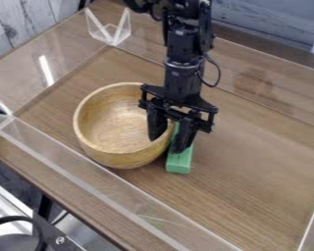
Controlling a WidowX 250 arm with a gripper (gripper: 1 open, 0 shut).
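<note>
The black gripper [171, 132] hangs low in the camera view, just at the right rim of a round tan bowl [107, 125]. Its fingers reach down around the upper end of a green block [179, 163], which lies on the wooden table [245, 186] right beside the bowl. Whether the fingers are closed on the block cannot be told. The bowl looks empty.
A clear plastic piece [107, 27] sits at the back left. Dark cables [35, 232] lie at the lower left, near the table's edge. The right half of the table is clear.
</note>
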